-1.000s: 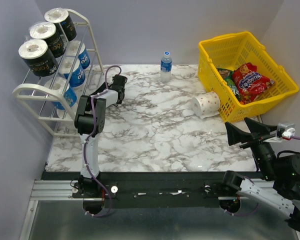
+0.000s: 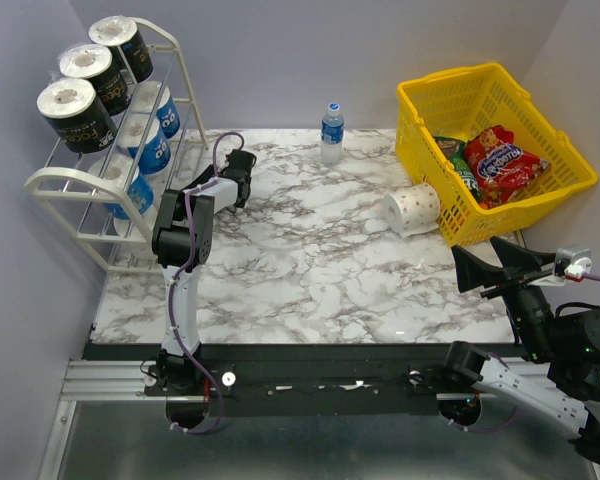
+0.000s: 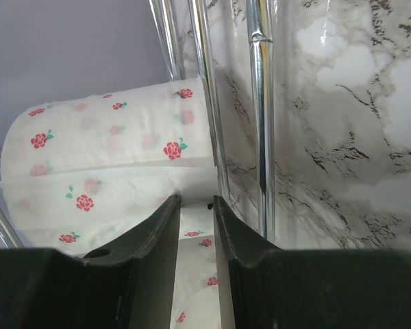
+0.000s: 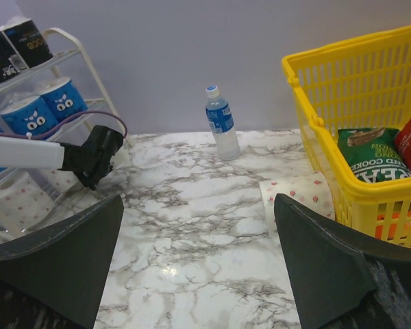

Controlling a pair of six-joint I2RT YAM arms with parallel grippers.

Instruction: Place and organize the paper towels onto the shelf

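A three-tier white rack [image 2: 65, 190] holds black rolls [image 2: 85, 115] on top and blue rolls [image 2: 145, 145] in the middle. On its lower tier, rose-print paper towels [image 3: 106, 130] fill the left wrist view. My left gripper is at these towels, fingertips close together against the paper; whether paper is between them is unclear. In the top view its wrist mostly hides that tier. Another rose-print roll [image 2: 410, 210] lies on the table beside the basket. My right gripper [image 2: 480, 265] stands open and empty at the right front.
A yellow basket [image 2: 420, 120] with snack bags stands at the back right. A water bottle [image 2: 332, 135] stands upright at the back wall. The middle of the marble table [image 2: 300, 270] is clear.
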